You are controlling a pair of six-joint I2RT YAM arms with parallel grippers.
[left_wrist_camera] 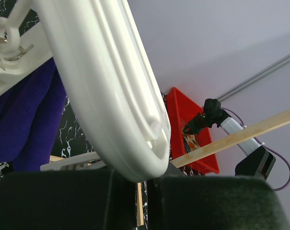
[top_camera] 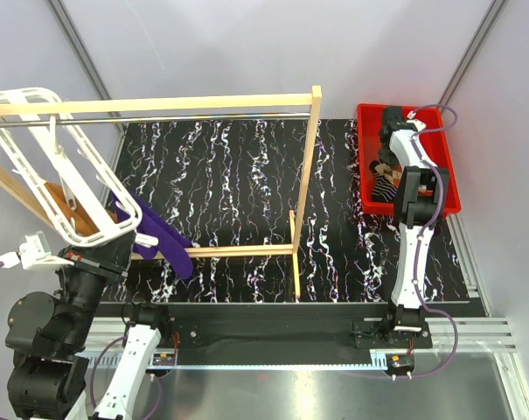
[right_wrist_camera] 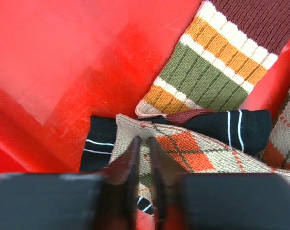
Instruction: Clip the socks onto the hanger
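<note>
The white hanger (top_camera: 93, 166) hangs from the rack's metal rod at the left. My left gripper (top_camera: 122, 249) is shut on its near end; in the left wrist view the white frame (left_wrist_camera: 106, 86) rises from between the dark fingers. Purple socks (top_camera: 163, 236) hang at the hanger. In the red bin, my right gripper points down with a narrow gap between its blurred fingertips, right over the edge of an orange-and-beige argyle sock (right_wrist_camera: 192, 153). Beside it are a striped sock (right_wrist_camera: 207, 67) and a black sock (right_wrist_camera: 99, 143), partly covered. Whether the fingertips touch fabric is unclear.
The red bin (top_camera: 366, 188) stands at the back right; its wall is close to the right arm. A wooden rack (top_camera: 305, 175) spans the left half, its post between the two arms. The dark marbled table (top_camera: 238, 179) is bare inside the rack.
</note>
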